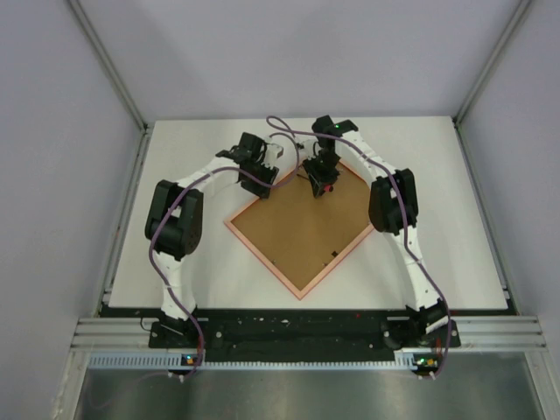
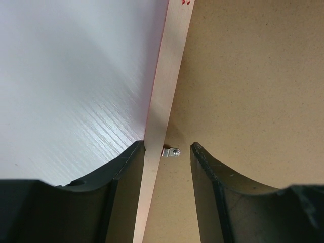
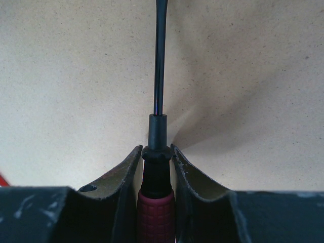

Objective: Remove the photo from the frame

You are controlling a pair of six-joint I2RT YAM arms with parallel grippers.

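The picture frame lies face down, its brown backing board (image 1: 302, 226) ringed by a pale pinkish wooden border (image 1: 262, 255). My left gripper stands part open at the frame's left border (image 2: 161, 96). One fingertip is beside the border's outer edge, the other above the board. Between them a small metal clip (image 2: 172, 152) with a screw sits against the border. Over the board, my right gripper is shut on a screwdriver (image 3: 156, 215), gripping its black neck above the red handle. Its dark shaft points up out of the right wrist view. No photo shows.
Small dark clips (image 1: 334, 254) show along the lower right border. White table (image 1: 192, 276) lies clear left and right of the frame. Purple cables (image 1: 289, 131) loop above both arms.
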